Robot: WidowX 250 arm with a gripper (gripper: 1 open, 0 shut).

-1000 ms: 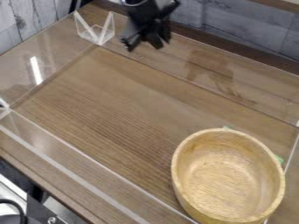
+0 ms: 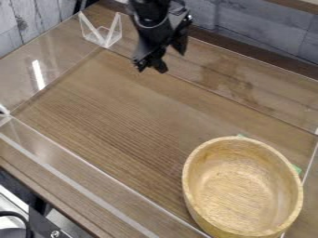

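My gripper [image 2: 149,63] hangs from the dark arm at the top middle of the camera view, over the back of the wooden table [image 2: 112,130]. Its fingers stand open, and I see nothing held between them.
A large cream oval bowl [image 2: 243,188] fills the lower right, with a small green item [image 2: 293,169] partly hidden at its right edge. A white wire-like frame [image 2: 102,30] is at the back left. The table's middle is clear.
My gripper has moved down and toward the front of the table from its higher place at the back. The bowl has not moved.
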